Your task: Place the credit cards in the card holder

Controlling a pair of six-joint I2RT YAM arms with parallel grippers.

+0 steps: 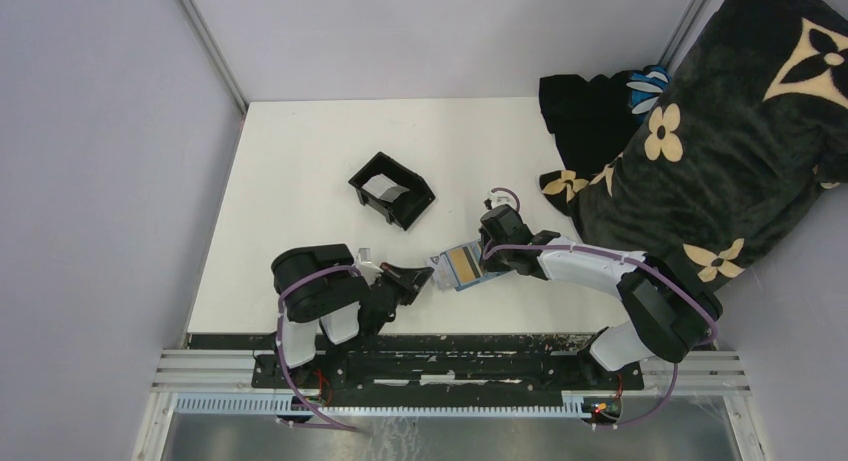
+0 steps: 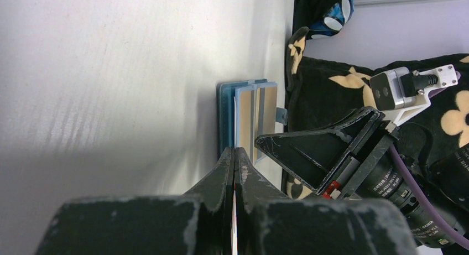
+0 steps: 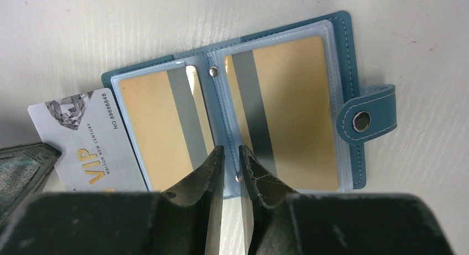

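Note:
The blue card holder lies spread on the table, its two clear pockets with gold-and-grey inserts facing up. A white VIP card lies against the holder's left edge; whether its edge is inside the pocket I cannot tell. My left gripper is shut, and its fingertip overlaps the card's outer edge in the right wrist view. Edge-on in the left wrist view, little of the card shows. Above the holder's spine, my right gripper is slightly open, with a narrow gap and no card between its fingers.
A black box with white contents stands behind the left gripper. A dark patterned cushion and black cloth fill the right side. The table's left and back are otherwise bare.

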